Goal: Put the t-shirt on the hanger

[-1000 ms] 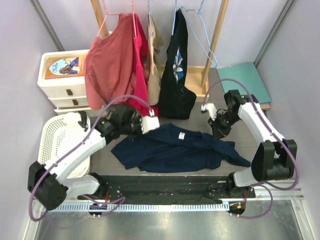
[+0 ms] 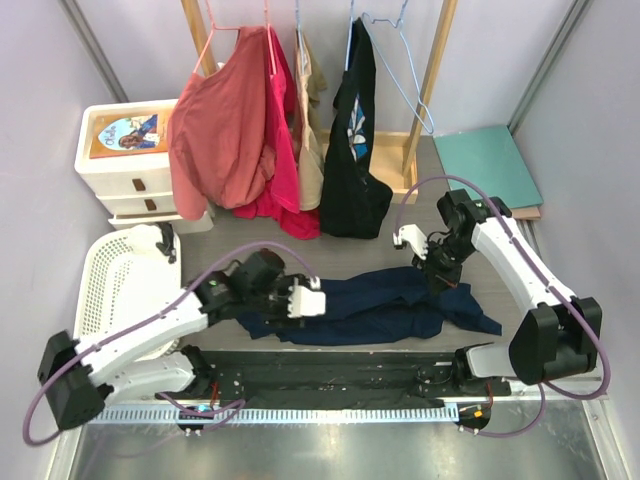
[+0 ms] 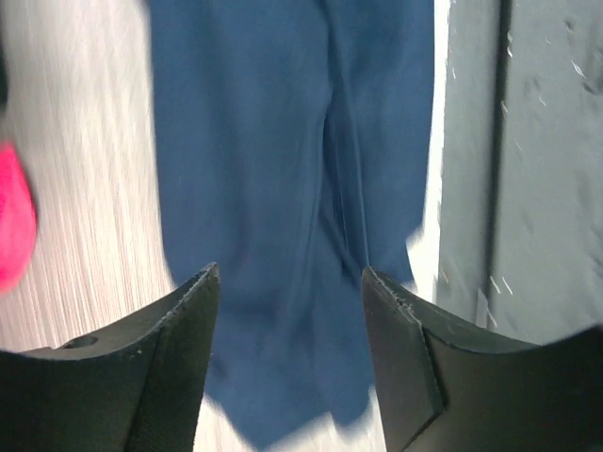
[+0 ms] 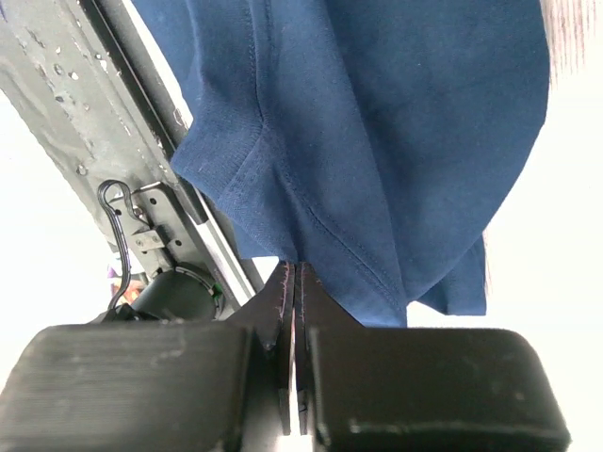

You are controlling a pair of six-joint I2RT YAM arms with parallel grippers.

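Observation:
A dark navy t-shirt (image 2: 370, 315) lies rumpled along the front of the floor, filling much of both wrist views. My left gripper hangs open over it, empty, blurred in the top view. My right gripper is shut, its tips down at a folded seam on the shirt's right part; whether any cloth is between them I cannot tell. An empty light blue hanger (image 2: 405, 55) hangs on the rail at the upper right.
Hanging garments (image 2: 230, 110) fill the back. A white basket (image 2: 100, 290) and drawer unit (image 2: 140, 190) stand at the left, green boards (image 2: 485, 165) at the back right. A black ledge borders the front.
Both arms are closer to the shirt than they were about a second ago. The left one has since shifted toward the front; the shirt's upper edge looks lower and flatter.

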